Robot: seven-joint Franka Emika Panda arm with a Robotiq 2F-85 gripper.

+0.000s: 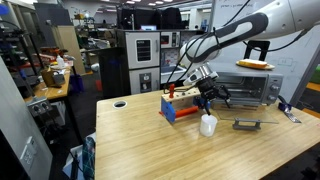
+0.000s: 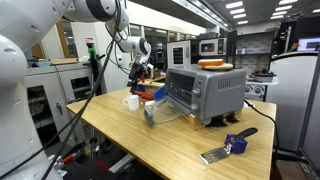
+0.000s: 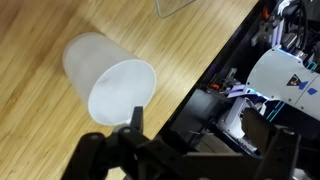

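A white cup (image 1: pixel 208 125) stands on the wooden table in exterior view 1. My gripper (image 1: pixel 210 98) is just above and behind it, pointing downward. In the wrist view the cup (image 3: pixel 110 80) fills the left side, its round mouth turned toward the lower right. The gripper stands open along the bottom of that view, its dark fingers apart with nothing between them; the cup lies beyond the left finger. Exterior view 2 shows the white cup (image 2: pixel 132 102) small, near the table's far part.
Behind the gripper are a blue and red item (image 1: pixel 180 108) and a silver toaster oven (image 1: pixel 245 85) with an orange-yellow object on top. A wire rack (image 1: pixel 246 124) lies right of the cup. A blue block (image 2: pixel 236 144) sits nearer exterior view 2. The table's left front is clear.
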